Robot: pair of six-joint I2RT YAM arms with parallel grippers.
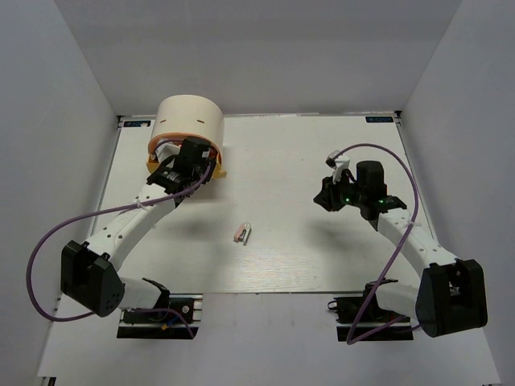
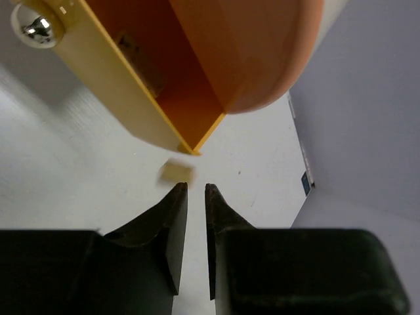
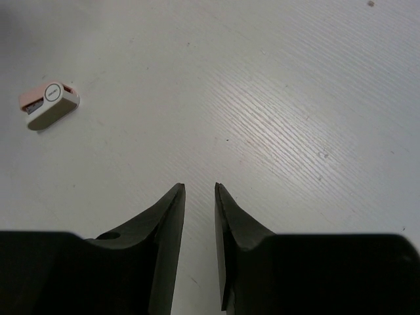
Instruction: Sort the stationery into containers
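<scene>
My left gripper is slightly open beside the front corner of a yellow drawer (image 2: 141, 108); nothing shows between its fingers. Just past the fingertips, outside the drawer's corner, is a blurred tan block (image 2: 176, 172). Whether it is in the air or on the table, I cannot tell. Inside the drawer's orange interior, a dim brownish item (image 2: 141, 65) is partly in shadow. A pink-and-white stapler (image 1: 242, 233) lies on the table, also visible as the stapler (image 3: 49, 106) in the right wrist view. Over bare table, my right gripper is open and empty.
The drawer belongs to a rounded cream-and-orange cabinet (image 1: 190, 119) at the back left. A round metallic knob (image 2: 37, 27) sticks out from the drawer front. Apart from the stapler, the middle and right of the white table (image 1: 282, 161) are clear.
</scene>
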